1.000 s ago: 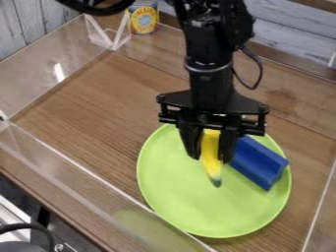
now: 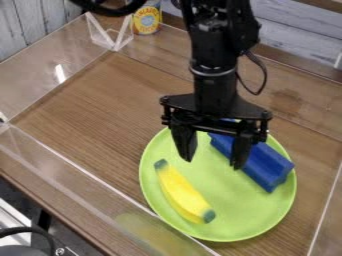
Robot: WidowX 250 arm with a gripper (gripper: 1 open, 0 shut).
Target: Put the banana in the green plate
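Observation:
The yellow banana (image 2: pixel 185 191), with dark greenish ends, lies on the left part of the green plate (image 2: pixel 245 222). Above the plate's far side hangs my black gripper (image 2: pixel 213 156). Its two fingers stand wide apart with nothing held between them, and the banana is clear of them, toward the front left.
A blue block (image 2: pixel 267 167) rests on the right side of the plate, close to the right finger. A can (image 2: pixel 147 18) stands at the back left beside a clear plastic piece (image 2: pixel 112 32). Transparent walls edge the wooden tray (image 2: pixel 94 115), whose left part is bare.
The banana was between the fingers a second ago; it now lies on the plate. The fingers have spread apart, while the arm stays nearly in place.

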